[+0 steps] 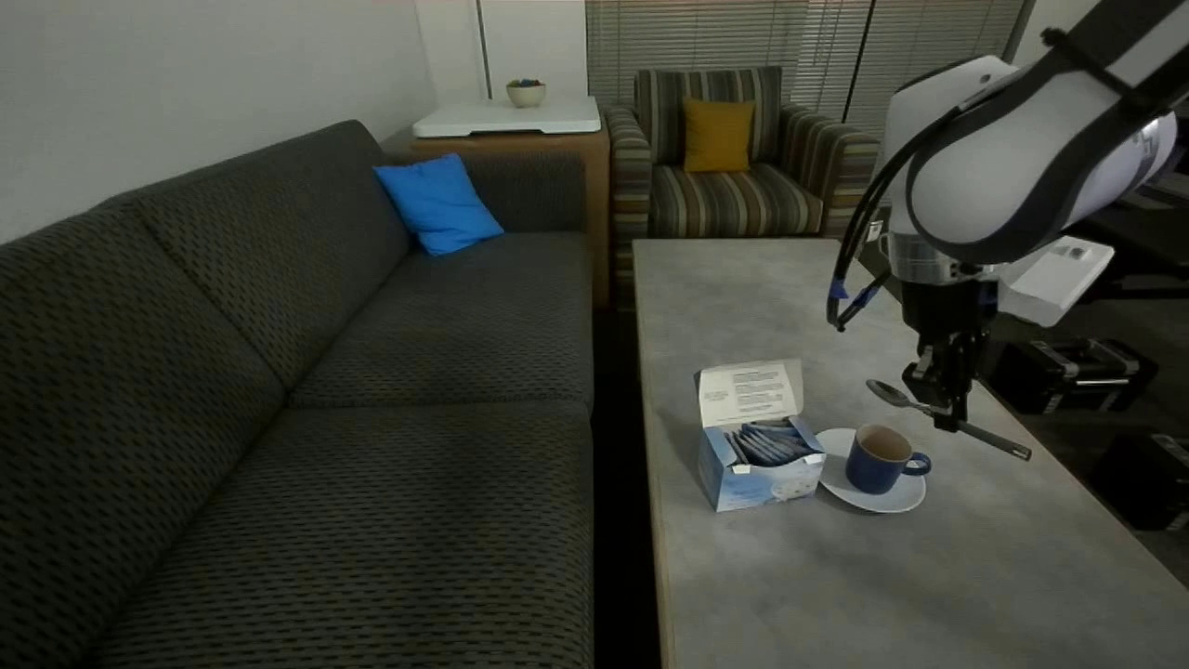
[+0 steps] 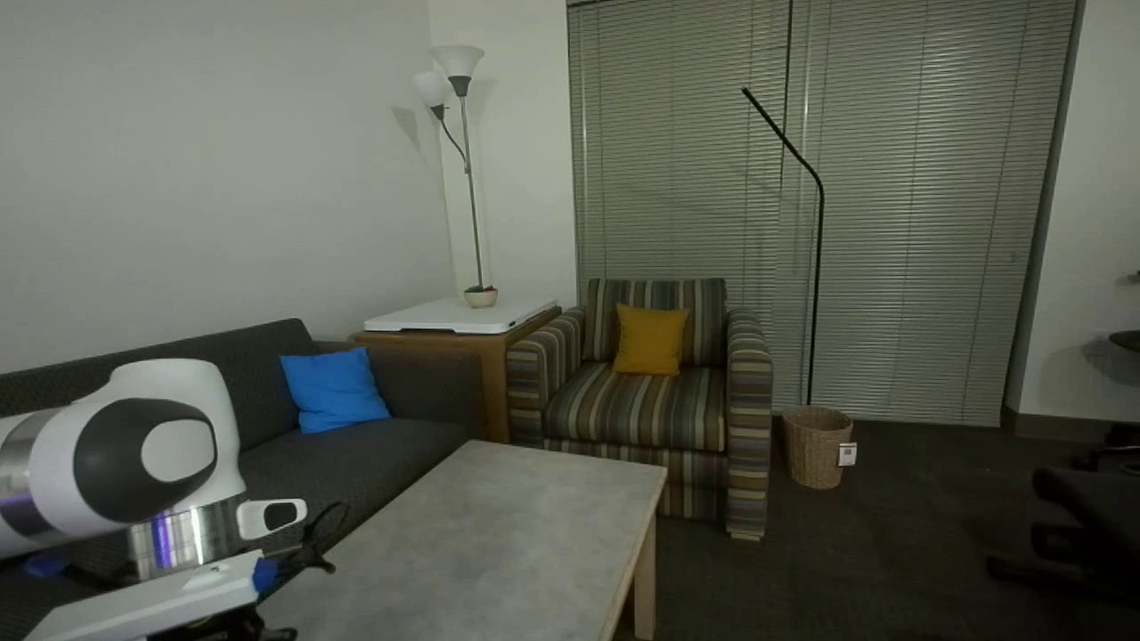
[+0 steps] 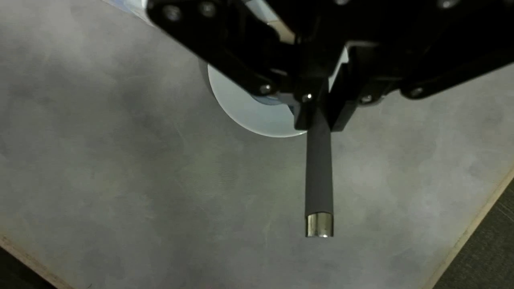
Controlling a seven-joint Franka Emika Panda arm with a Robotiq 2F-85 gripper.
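Note:
My gripper is shut on a spoon's handle and hangs above the coffee table, up and to the right of a cup in exterior view 1. The spoon has its bowl end pointing left and its handle sticking out to the right, tilted slightly down. In the wrist view the dark spoon handle with a silver tip extends from between the fingers. A blue cup stands upright on a white saucer. The fingers hide most of the cup and part of the saucer in the wrist view.
An open light-blue box of packets stands left of the saucer, its lid raised. Bare table lies behind and in front of them. A grey sofa runs along the left, and a striped armchair stands beyond the table.

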